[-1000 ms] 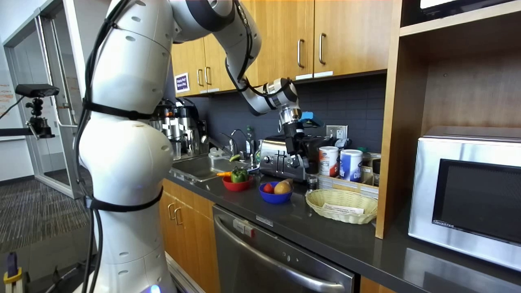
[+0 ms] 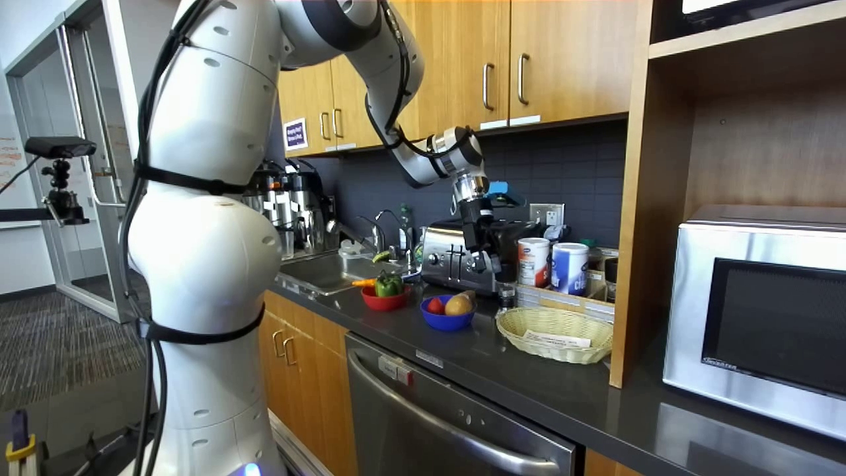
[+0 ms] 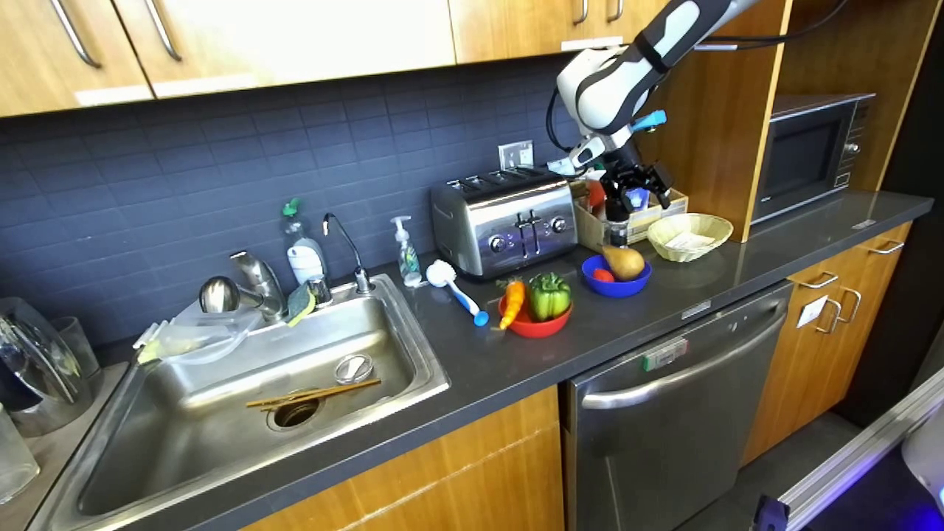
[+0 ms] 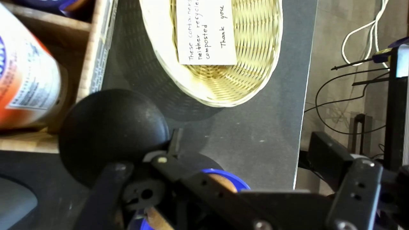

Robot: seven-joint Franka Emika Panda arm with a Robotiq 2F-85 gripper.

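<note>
My gripper is open, its two fingers wide apart with nothing between them in the wrist view. In exterior view 2 the gripper hangs above the counter, by the black-topped grinder. A black dome, apparently the grinder's top, lies outside the left-hand finger in the wrist view; whether they touch I cannot tell. Partly hidden by the gripper is the blue bowl. That bowl holds a red item and a brown pear-shaped one. A wicker basket with a paper note stands to the right.
The toaster and the wooden box of canisters stand behind. A red bowl holds a green pepper and a carrot. Further left is the sink. The counter's front strip is clear.
</note>
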